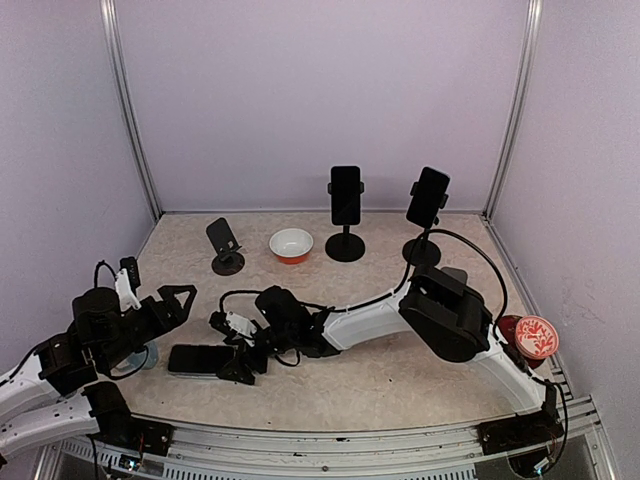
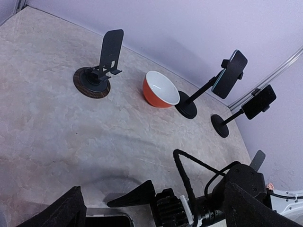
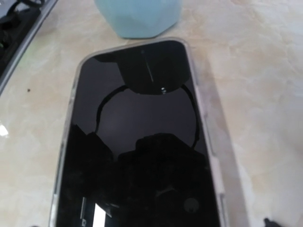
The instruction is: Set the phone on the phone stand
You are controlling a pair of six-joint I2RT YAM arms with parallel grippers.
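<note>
A dark phone in a clear case (image 1: 200, 360) lies flat at the front left, filling much of the right wrist view (image 3: 137, 118). My right gripper (image 1: 240, 355) is low over its right end, open. My left gripper (image 1: 175, 300) is raised at the left, open and empty. An empty black phone stand (image 1: 222, 240) stands upright at the back left, also in the left wrist view (image 2: 110, 52).
A red-and-white bowl (image 1: 291, 243) and two stands holding phones (image 1: 345, 195) (image 1: 428, 197) are at the back. A light blue cup (image 3: 137, 14) is just beyond the phone. A red round item (image 1: 536, 337) is at the right edge.
</note>
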